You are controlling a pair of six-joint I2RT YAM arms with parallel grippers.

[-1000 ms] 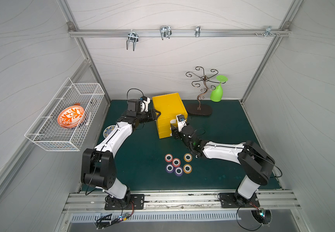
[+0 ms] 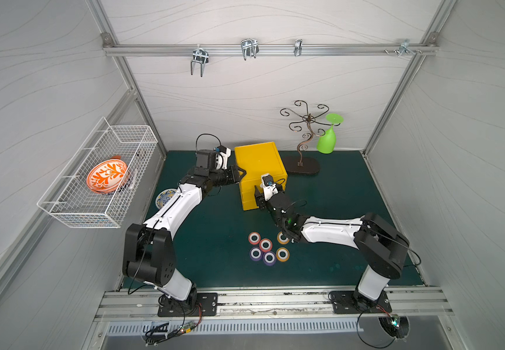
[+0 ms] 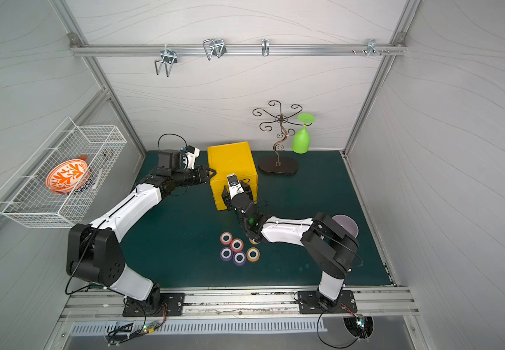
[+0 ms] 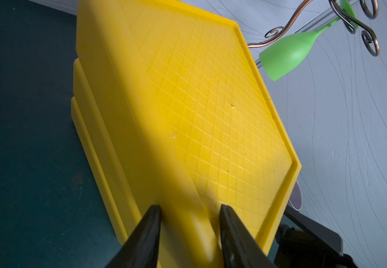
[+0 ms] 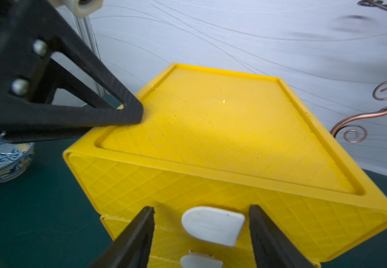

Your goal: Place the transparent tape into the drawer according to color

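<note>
A yellow three-tier drawer unit [image 2: 255, 160] stands at the table's back centre. My left gripper is shut on its top-left edge; the near finger also shows over the top in the right wrist view. My right gripper is part open around the white handle [image 5: 212, 223] of the top drawer, its fingertips either side. The tape rolls lie in front of the unit: red [image 2: 265, 245], purple [image 2: 256, 258] and orange [image 2: 282, 260], each colour ringed round a white core.
A scroll stand [image 2: 300, 169] with a green glass [image 2: 326, 143] is behind right. A patterned bowl [image 5: 1, 167] sits left of the unit. A wire basket [image 2: 77, 213] hangs on the left wall.
The yellow unit and my left gripper have shifted slightly to the right. My right gripper has moved a little left and toward the front across the drawer's face.
</note>
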